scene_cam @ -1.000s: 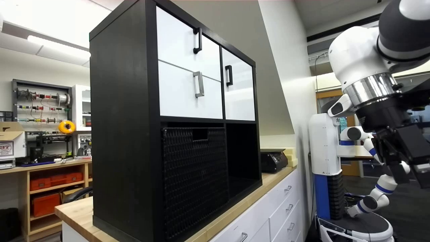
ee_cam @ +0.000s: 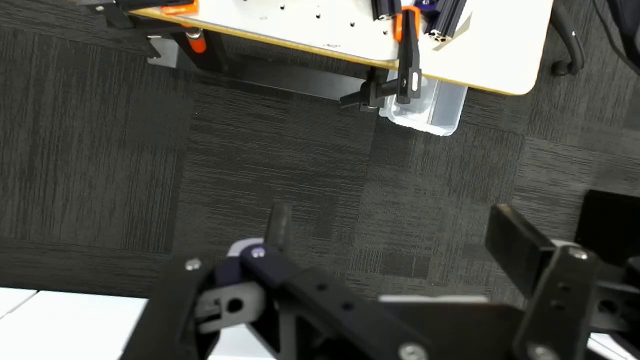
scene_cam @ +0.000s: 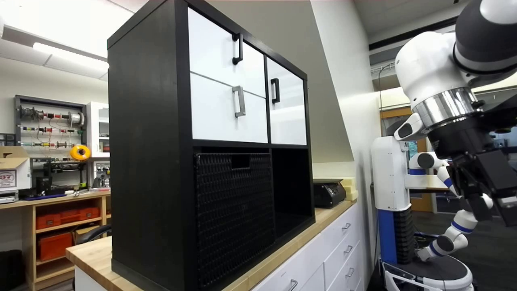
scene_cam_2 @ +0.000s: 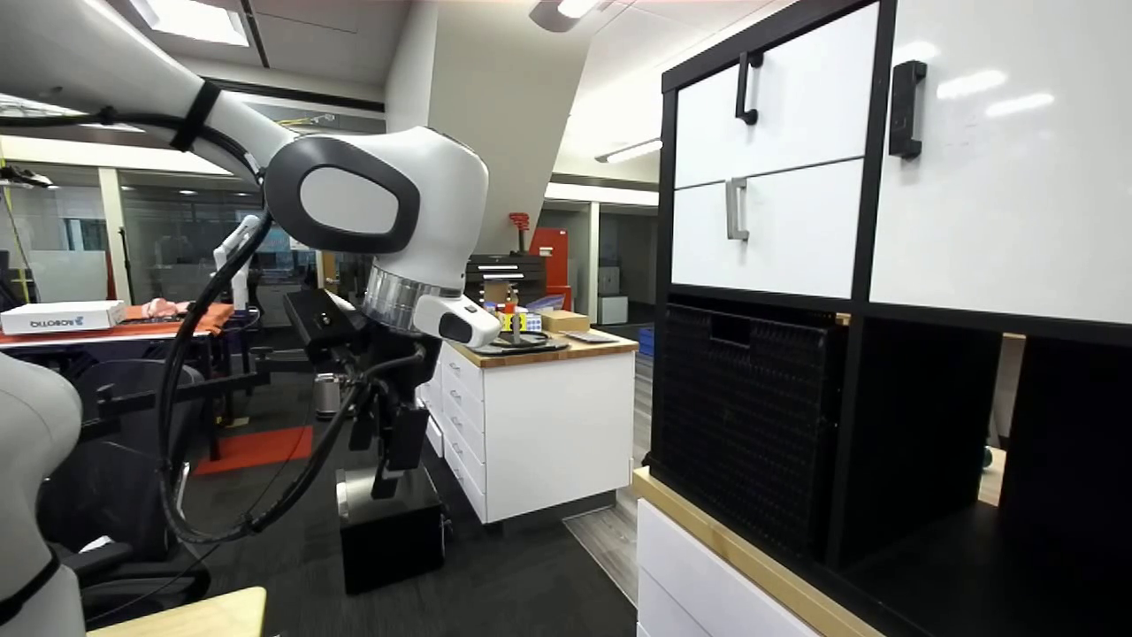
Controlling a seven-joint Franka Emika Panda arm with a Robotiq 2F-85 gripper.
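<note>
My gripper stands open, its two fingers wide apart in the wrist view with only dark carpet below the gap. In the second exterior view the gripper [scene_cam_2: 393,467] hangs downward, well to the left of the black cabinet [scene_cam_2: 865,318] and touching nothing. The cabinet has two stacked white drawers, the upper with a black handle [scene_cam_2: 745,87] and the lower with a grey handle [scene_cam_2: 737,208]. Beside them is a white door [scene_cam_2: 1008,159] with a black handle [scene_cam_2: 905,110]. All of these fronts look shut. A black woven basket [scene_cam: 235,213] fills one lower compartment; the neighbouring compartment is open.
The cabinet stands on a wooden counter [scene_cam: 334,213] over white drawers. A white workbench [ee_cam: 480,48] with clamps and a clear bin [ee_cam: 429,111] lies along the top of the wrist view. Floor between arm and cabinet looks free.
</note>
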